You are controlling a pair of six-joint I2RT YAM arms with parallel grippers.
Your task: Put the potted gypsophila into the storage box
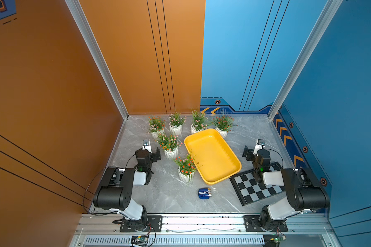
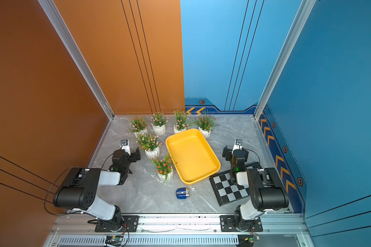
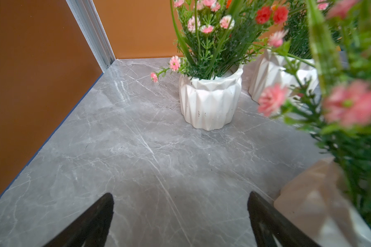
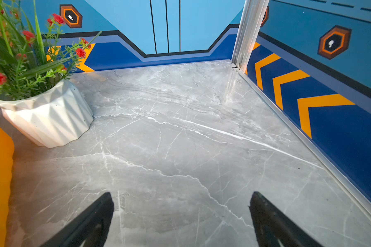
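Several white ribbed pots with flowering plants stand upright on the grey table, left of and behind an empty yellow storage box (image 1: 213, 158). Nearest the front is an orange-flowered plant (image 1: 186, 168), close to the box's left side. Behind it stands a pink-and-orange plant (image 1: 169, 145); at the back is a row with a red-flowered one (image 4: 49, 111) at its right end. My left gripper is open and empty, left of the pots, with one white pot (image 3: 325, 201) just right of its fingers. My right gripper, open and empty too, stands right of the box.
A black-and-white checkered board (image 1: 251, 187) lies under the right arm. A small blue object (image 1: 204, 193) rests in front of the box. Bare table lies ahead of the right gripper, up to the blue side wall (image 4: 342, 94).
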